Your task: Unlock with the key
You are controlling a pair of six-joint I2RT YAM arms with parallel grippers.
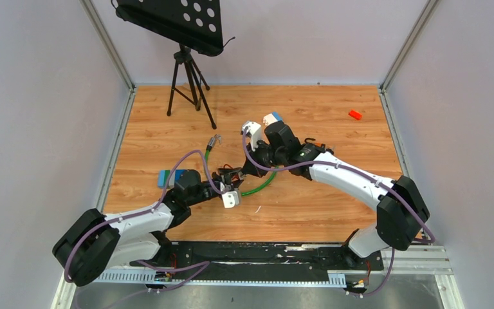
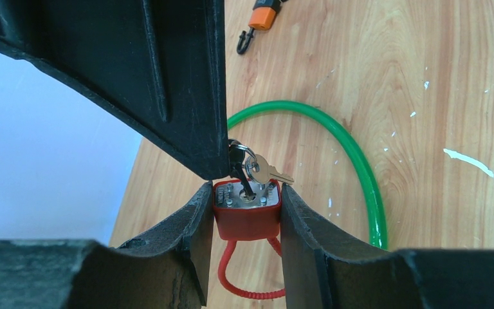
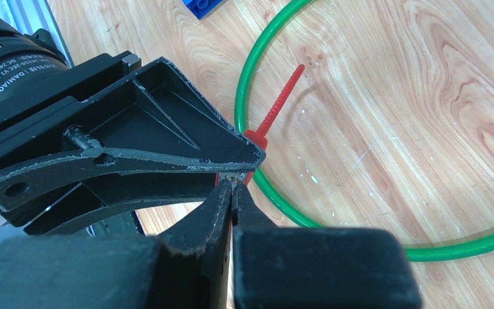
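In the left wrist view, my left gripper is shut on the red padlock (image 2: 247, 225), whose silvery keyhole face points up and whose red shackle (image 2: 252, 294) hangs below. My right gripper is shut, its fingertips over the keyhole face. A dark key (image 2: 240, 169) sticks out from the tip of its finger (image 2: 186, 84), pinched there. The key's lower end meets the keyhole; how deep it sits cannot be told. From its ring dangles a gold key (image 2: 269, 172), beside the lock's top. The right wrist view mostly hides the keyhole behind fingers.
A green cable lock (image 2: 354, 154) curves over the wooden table beneath both grippers. An orange and black item with a hook (image 2: 262, 18) lies farther off. Blue blocks (image 1: 164, 178) sit left, a red block (image 1: 355, 114) far right. A black stand (image 1: 190, 64) rises at the back.
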